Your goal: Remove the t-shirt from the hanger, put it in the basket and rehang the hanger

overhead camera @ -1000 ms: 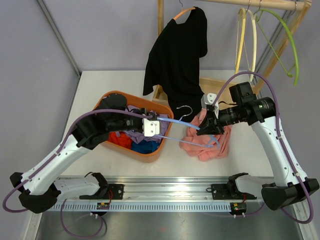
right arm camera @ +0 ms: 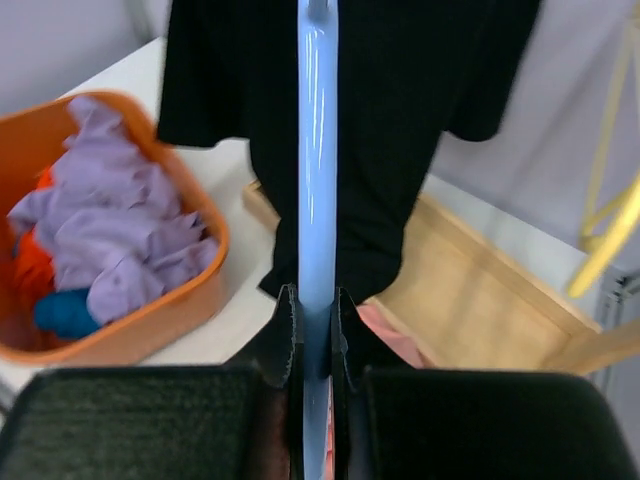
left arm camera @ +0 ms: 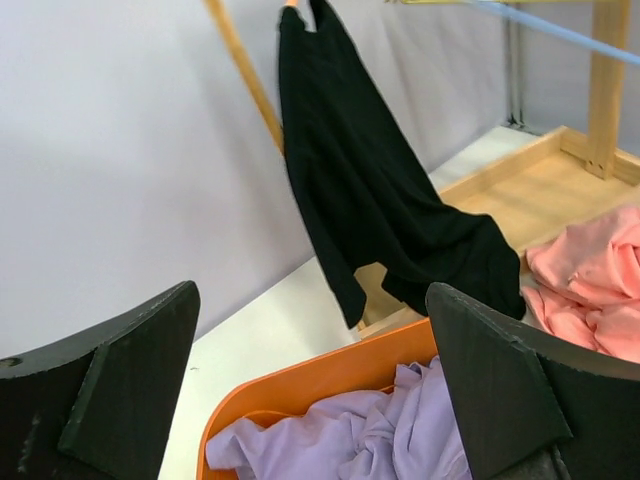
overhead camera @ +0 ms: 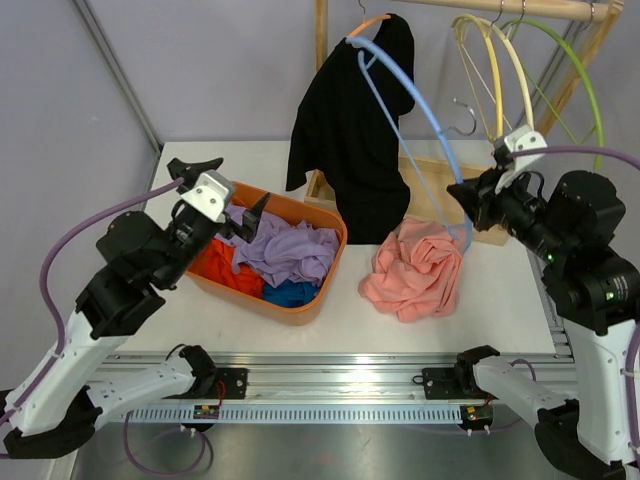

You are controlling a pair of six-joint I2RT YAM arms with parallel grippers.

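Observation:
A black t-shirt (overhead camera: 350, 130) hangs on an orange hanger (overhead camera: 367, 22) from the wooden rack; it also shows in the left wrist view (left arm camera: 380, 210). My right gripper (overhead camera: 470, 200) is shut on a light blue hanger (right arm camera: 317, 160), which stands raised, its top end near the orange hanger in the top view. My left gripper (overhead camera: 222, 190) is open with nothing between its fingers, above the orange bin (overhead camera: 280, 310).
A pink cloth (overhead camera: 410, 280) lies on the white table (overhead camera: 190, 320). The bin holds purple, red and blue clothes. Yellow and green hangers (overhead camera: 590, 100) hang at the rack's right.
My right gripper has lifted the blue hanger upright, up and to the right. My left gripper has come away from it to the left and is open.

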